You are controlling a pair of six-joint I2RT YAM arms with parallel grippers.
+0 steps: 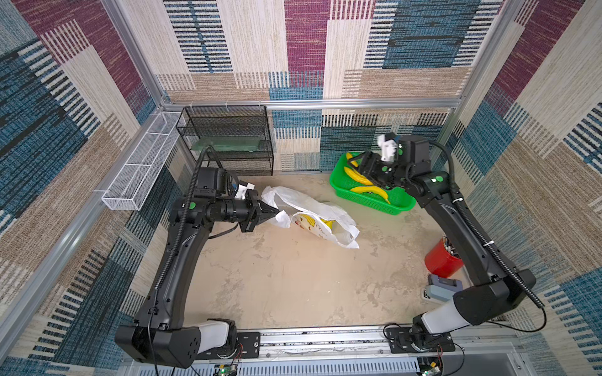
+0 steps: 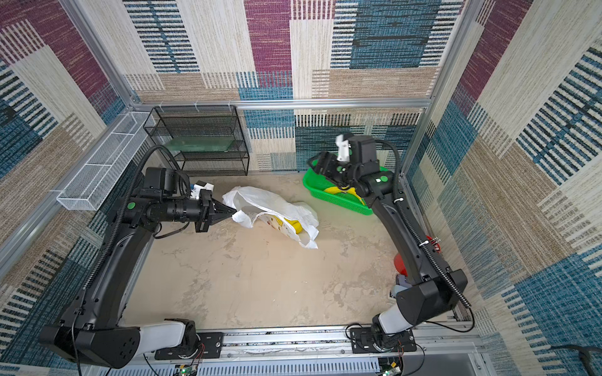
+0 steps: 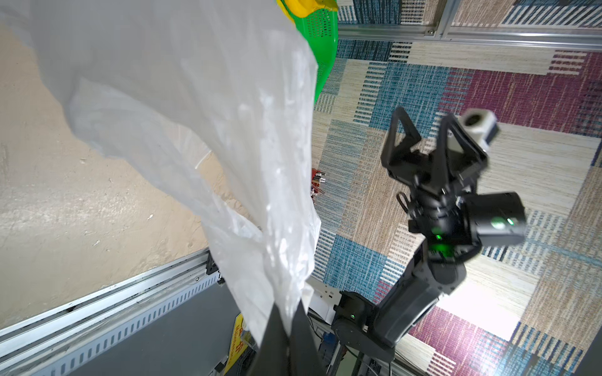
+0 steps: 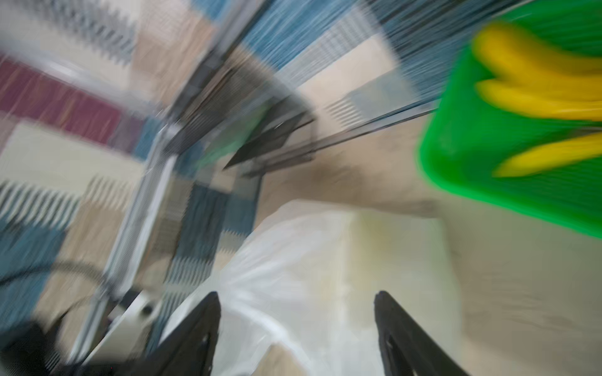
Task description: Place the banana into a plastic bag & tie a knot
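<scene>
The white plastic bag lies mid-table, with yellow banana showing inside. My left gripper is shut on the bag's gathered left end, which stretches away from its fingertips. My right gripper is open and raised over the green basket's near left side, above and right of the bag; its wrist view is blurred. Several bananas lie in the green basket.
A black wire rack stands at the back left, beside a white wire basket. A red container and grey object sit at right. The front middle of the table is clear.
</scene>
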